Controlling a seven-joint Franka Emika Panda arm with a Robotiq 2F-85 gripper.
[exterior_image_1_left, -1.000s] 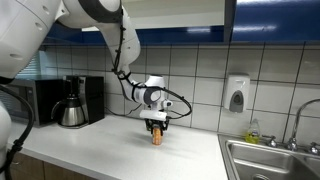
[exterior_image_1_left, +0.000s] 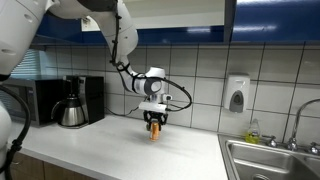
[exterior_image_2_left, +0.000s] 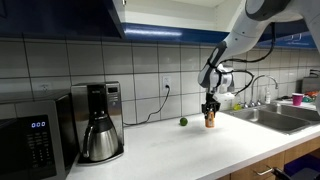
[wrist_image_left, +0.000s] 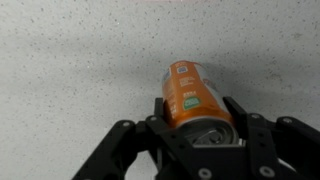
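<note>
An orange drink can (wrist_image_left: 188, 90) with a label and a metal top is between the fingers of my gripper in the wrist view. Black fingers press on both sides near its top, so the gripper is shut on it. From exterior view 1 the can (exterior_image_1_left: 155, 132) appears upright below the gripper (exterior_image_1_left: 155, 118), at or just above the white counter. The same can (exterior_image_2_left: 210, 120) shows left of the sink in exterior view 2. Whether its base touches the counter is hard to tell.
A small green object (exterior_image_2_left: 183, 122) lies by the back wall. Left along the counter stand a coffee maker (exterior_image_2_left: 99, 120) and a microwave (exterior_image_2_left: 32, 135). To the right is a sink (exterior_image_1_left: 262, 160) with a soap bottle (exterior_image_1_left: 254, 132) behind it. The counter's front middle is clear.
In exterior view 1 the gripper and the orange can have shifted slightly to the left. The gripper stays around the can's top.
</note>
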